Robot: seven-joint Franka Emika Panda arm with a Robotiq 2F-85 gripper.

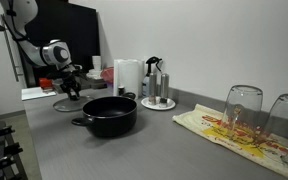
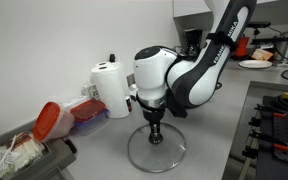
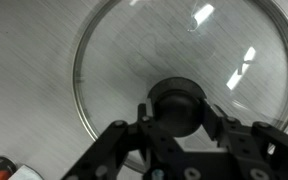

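Note:
A round glass lid with a metal rim fills much of the wrist view, its dark knob at the centre. The two fingers of my gripper stand on either side of that knob, shut on it. In exterior view 2 the lid looks flat at the counter surface, below my gripper; whether it touches the counter I cannot tell. A black two-handled pot, without a cover, stands nearer the camera than the lid in exterior view 1.
A paper towel roll and a white plate with shakers stand along the wall. Two upturned glasses rest on a yellow cloth at the right. Bare counter lies in front of the pot.

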